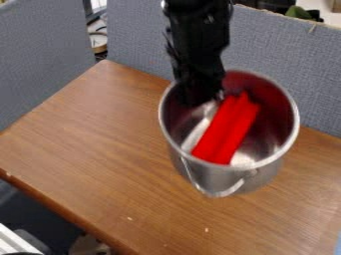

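A steel pot is tilted toward the camera at the centre right, its rim and interior showing. Inside it lie a long red object and something white beside it, mostly hidden. My dark gripper reaches down from the top to the pot's upper left rim, blurred. Its fingertips are too unclear to tell what, if anything, is between them.
The wooden table is clear on the left and along the front. Grey padded walls border it at the back and left. Assorted clutter lies beyond the edges.
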